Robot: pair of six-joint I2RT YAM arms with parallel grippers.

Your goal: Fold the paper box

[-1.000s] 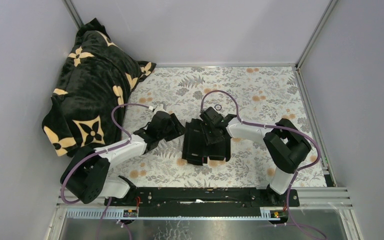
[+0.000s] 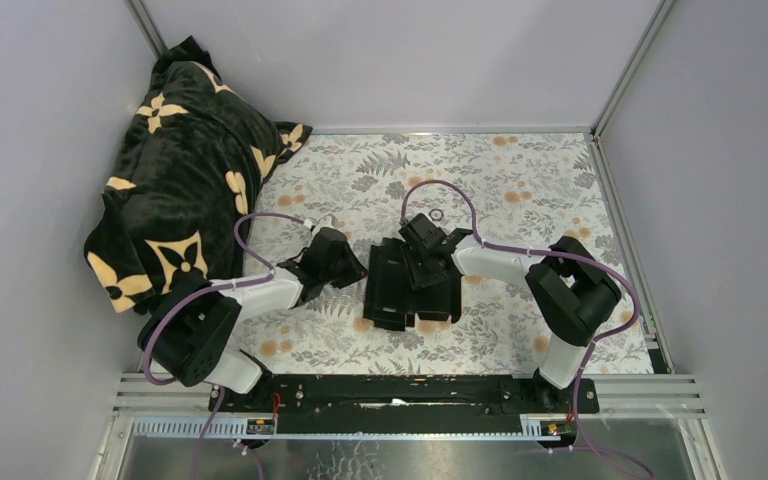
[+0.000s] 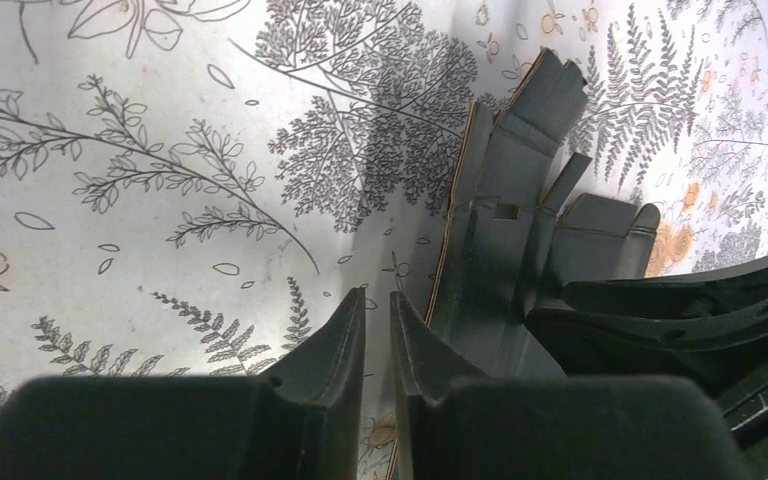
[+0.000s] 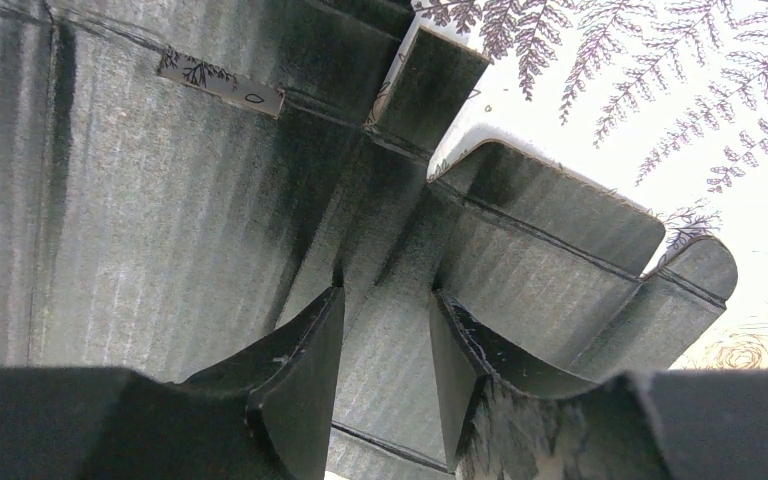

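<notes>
The black paper box (image 2: 390,290) lies as a flattened, creased sheet with flaps in the top view. Just left of its edge is my left gripper (image 2: 362,272), its fingers nearly together. In the left wrist view patterned cloth and the box's edge show in the narrow slit of that gripper, and the rest of the box (image 3: 495,250) is to its right. Over the box's middle, my right gripper (image 2: 417,284) points down. In the right wrist view that gripper is part open, with the flat surface of the box (image 4: 180,200) beneath its tips; contact cannot be judged.
A floral cloth (image 2: 520,190) covers the table, with free room behind the box and to its right. A dark blanket with tan flowers (image 2: 185,180) is heaped at the back left. Grey walls (image 2: 410,60) enclose the table.
My left gripper has shifted slightly and its fingers look closer together than one second ago; the left arm's elbow has swung to the right and back. The right arm and the box look unmoved.
</notes>
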